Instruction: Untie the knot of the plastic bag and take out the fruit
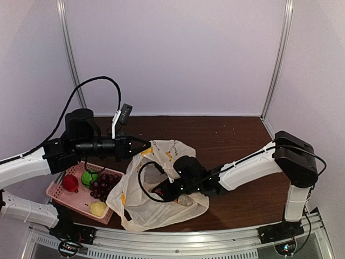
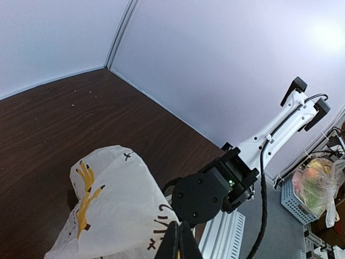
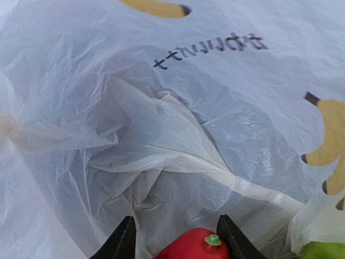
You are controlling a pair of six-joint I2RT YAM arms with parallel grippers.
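Note:
The white plastic bag (image 1: 141, 200), printed with yellow bananas, lies with its mouth gaping open in the top view. My left gripper (image 1: 149, 145) is shut at its raised upper rim; in the left wrist view the thin plastic (image 2: 125, 202) runs up to the closed fingers (image 2: 173, 240). Inside the bag is my right gripper (image 1: 160, 193), shut on a red fruit (image 3: 188, 245) with a small green stem, seen between its two fingers in the right wrist view. Part of a green fruit (image 3: 323, 250) shows at that view's lower right corner.
A pink basket (image 1: 75, 200) at the left holds a red fruit (image 1: 70, 183), a green fruit (image 1: 89, 178), grapes (image 1: 102, 187) and a pale yellow fruit (image 1: 97, 208). The table (image 1: 215, 135) behind the bag is clear.

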